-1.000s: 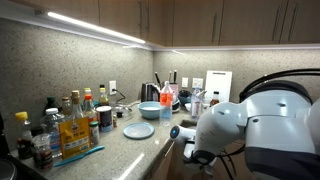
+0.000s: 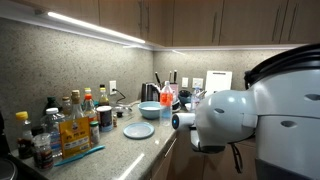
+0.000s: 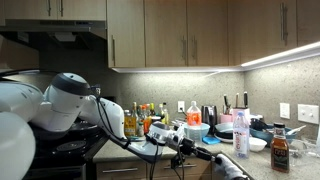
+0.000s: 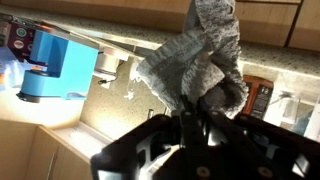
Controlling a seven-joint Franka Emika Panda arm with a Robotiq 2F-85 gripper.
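A grey, crumpled cloth (image 4: 195,68) fills the middle of the wrist view. My gripper is shut on its near end, though the fingertips are dark and partly covered by the folds. The far end of the cloth reaches over the pale counter edge (image 4: 270,55). In the second exterior view, my arm (image 3: 165,135) stretches rightward along the counter front, and its end is low and hard to make out. The white arm (image 2: 220,120) hides the gripper and the cloth in the first exterior view.
A brown sauce bottle (image 3: 280,147) and a clear bottle (image 3: 240,132) stand near the counter's right end. Several bottles crowd the left counter, with a blue plate (image 2: 139,130) beyond them. A blue box (image 4: 65,65) shows at the wrist view's left.
In the first exterior view, the arm's white links have shifted and risen, now covering the dark bottle seen behind them earlier. The counter items at left have stayed put.
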